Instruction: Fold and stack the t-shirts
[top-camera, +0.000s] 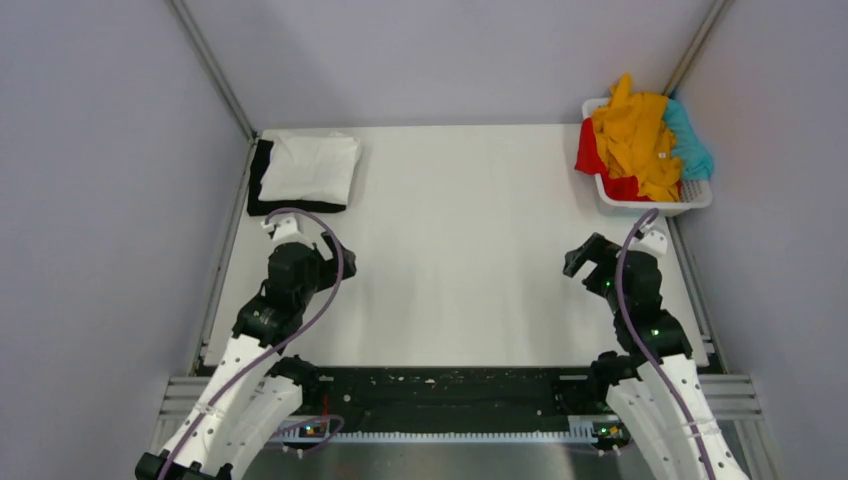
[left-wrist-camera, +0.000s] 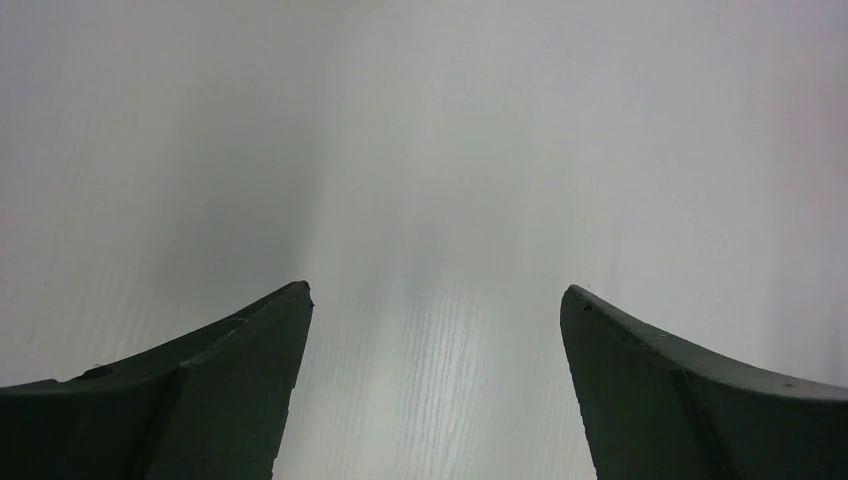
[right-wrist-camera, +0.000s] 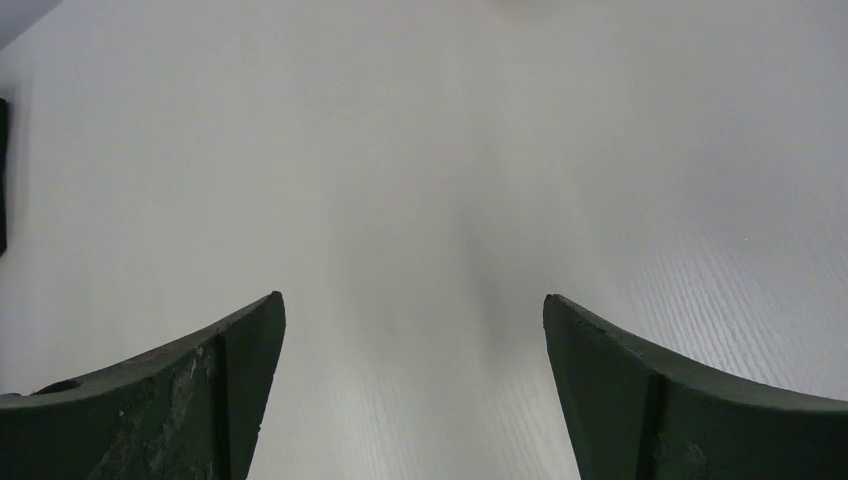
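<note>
At the far left of the table, a folded white shirt (top-camera: 310, 168) lies on top of a folded black shirt (top-camera: 297, 208), whose left and near edges show. A loose heap with an orange shirt (top-camera: 635, 140), a red shirt (top-camera: 590, 152) and a light blue shirt (top-camera: 688, 143) fills the basket at the far right. My left gripper hangs over bare table, nearer than the folded pair, its fingers wide apart and empty. On the right side, below the basket, my right gripper is likewise open with only tabletop between its fingers.
The white basket (top-camera: 655, 209) stands at the table's far right corner, orange cloth spilling above its rim. Between the two arms the white table (top-camera: 460, 250) is entirely clear. Walls close in behind and at both sides.
</note>
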